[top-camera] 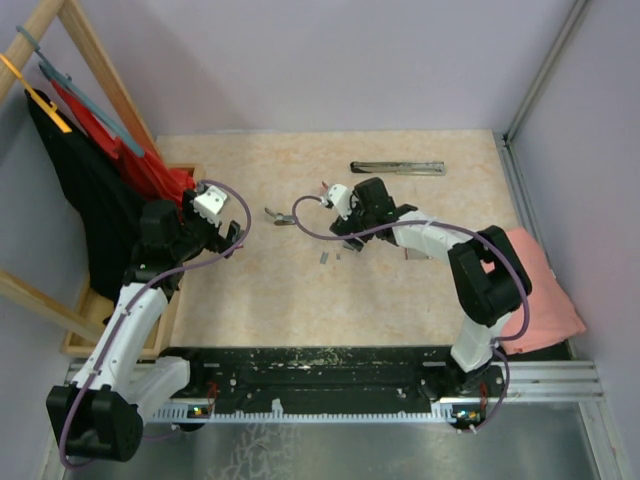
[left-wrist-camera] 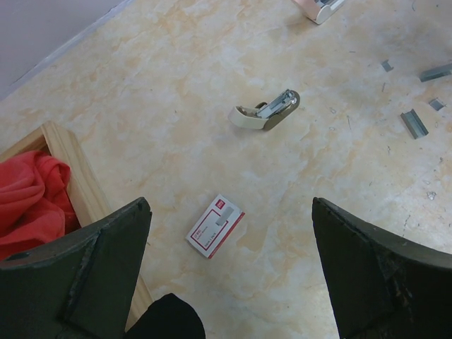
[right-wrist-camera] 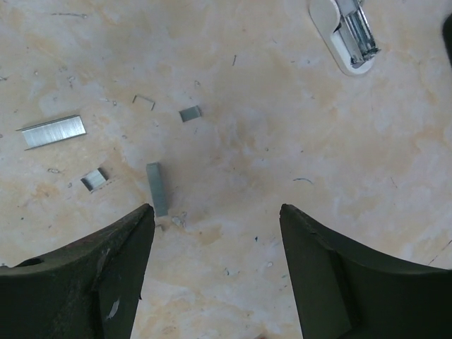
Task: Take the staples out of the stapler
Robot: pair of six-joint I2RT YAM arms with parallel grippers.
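Two small staplers lie at the back half of the table. The grey-and-white stapler (top-camera: 281, 217) is spread open, its metal staple channel showing in the left wrist view (left-wrist-camera: 271, 110). Only the white base with metal channel of the pink stapler (right-wrist-camera: 345, 35) shows in the right wrist view; its pink tip (top-camera: 324, 187) is seen from above. Staple strips (right-wrist-camera: 53, 132) and short pieces (right-wrist-camera: 191, 113) lie loose on the table. My right gripper is over them, fingers apart and empty. At the left, my left gripper stands open, holding nothing.
Below the left fingers lies a red-and-white box (left-wrist-camera: 215, 226), beside the wooden frame (left-wrist-camera: 85, 176). A dark bar (top-camera: 398, 168) lies at the back, a pink cushion (top-camera: 535, 290) at the right. The front middle of the table is clear.
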